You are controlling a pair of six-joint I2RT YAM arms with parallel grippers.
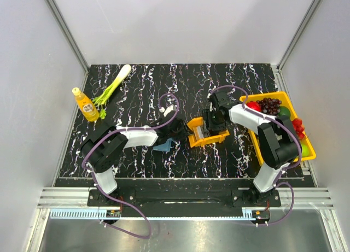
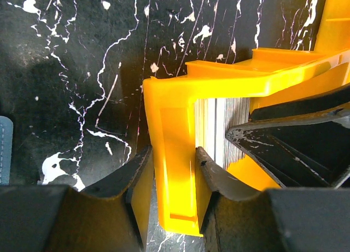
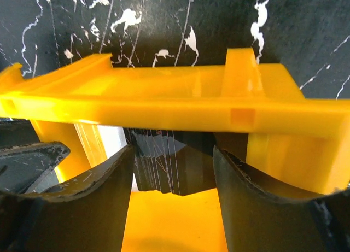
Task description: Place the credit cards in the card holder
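A yellow box (image 1: 210, 138) with cards standing in it lies mid-table. White-edged cards (image 2: 220, 123) are packed near its left end, and a stack of black cards (image 3: 172, 164) stands beside them. My left gripper is shut on the box's left end wall (image 2: 179, 153). At the box, my right gripper is open, its fingers on either side of the black stack with some room at the right. Partly under the left arm lies a flat blue-grey object (image 1: 163, 146), perhaps the card holder; its edge (image 2: 5, 148) shows in the left wrist view.
A yellow crate (image 1: 254, 148) of fruit and vegetables stands at the right. At the back left are a leek-like vegetable (image 1: 115, 87) and a yellow bottle (image 1: 86, 105). The table's back middle and front are clear.
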